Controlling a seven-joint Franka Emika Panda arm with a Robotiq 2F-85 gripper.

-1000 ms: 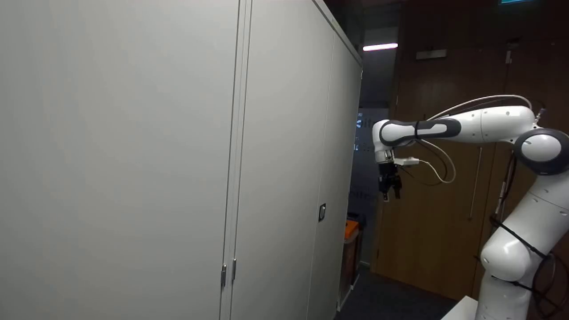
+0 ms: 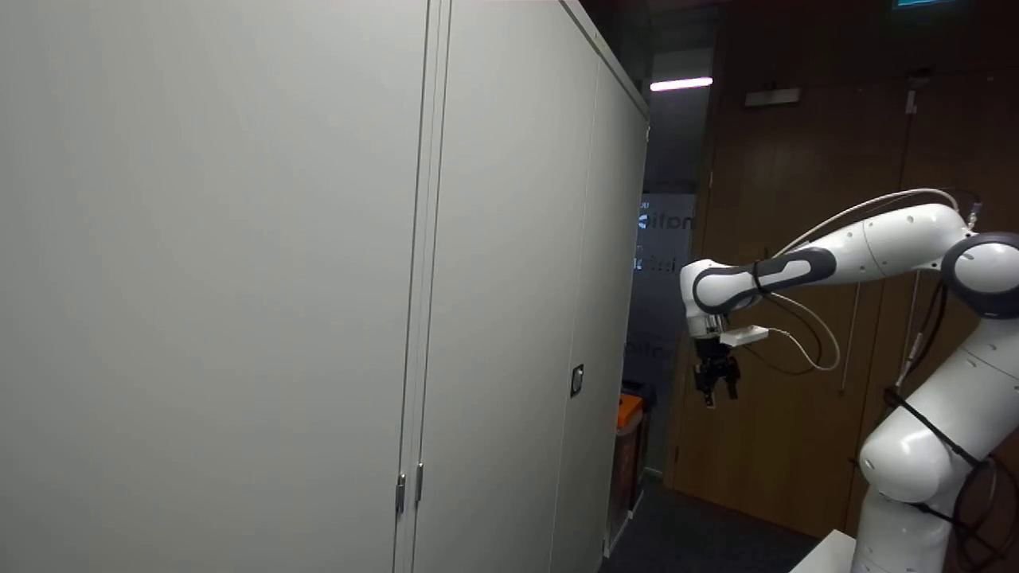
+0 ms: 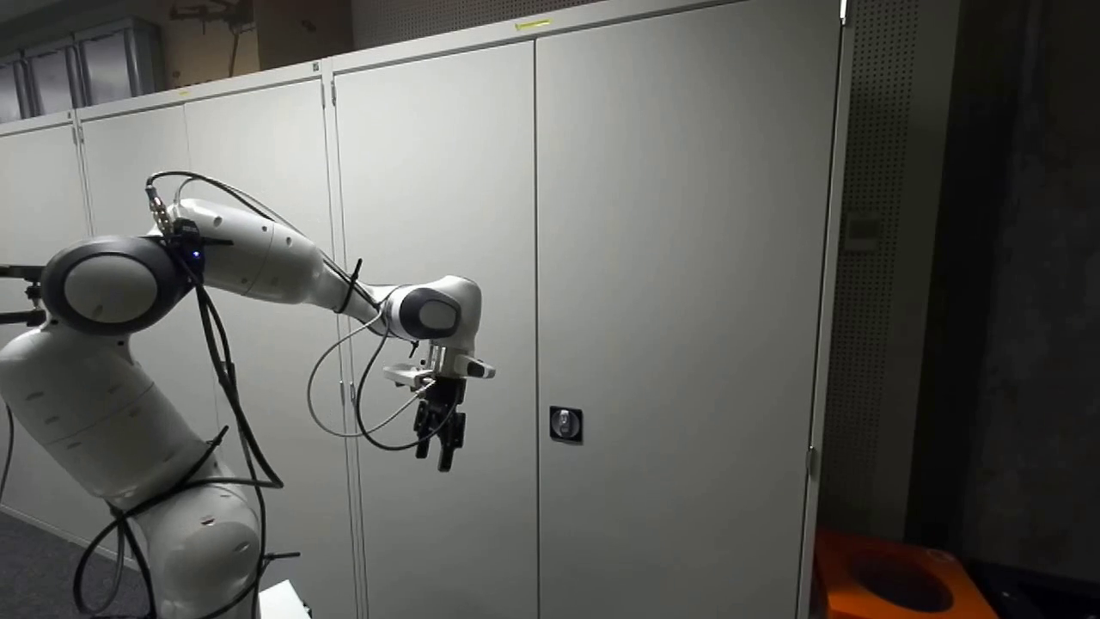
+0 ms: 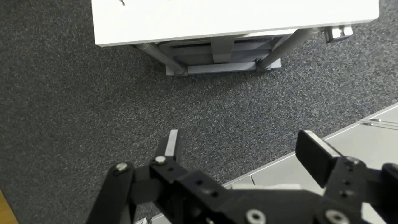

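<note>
My gripper is open and empty, its two fingers spread wide over the grey carpet in the wrist view. Seen from outside, the gripper (image 3: 437, 459) hangs pointing down in mid-air in front of the tall grey cabinet (image 3: 681, 258). A dark square handle (image 3: 566, 424) is set in the cabinet's right door, to the right of the gripper in that view. In exterior view 1, the gripper (image 2: 718, 396) is clear of the cabinet face, with the handle (image 2: 577, 380) off to its left. Both cabinet doors are closed.
A white table (image 4: 224, 18) on a metal frame stands at the top of the wrist view. Past the cabinet's end is an orange-topped bin (image 3: 897, 578). Wooden doors (image 2: 783, 411) lie behind the arm. Open carpet (image 4: 224, 108) lies below the gripper.
My gripper has come down and shifted to the right in exterior view 1, with the forearm dipping and the elbow moving slightly right. The cabinet looks the same.
</note>
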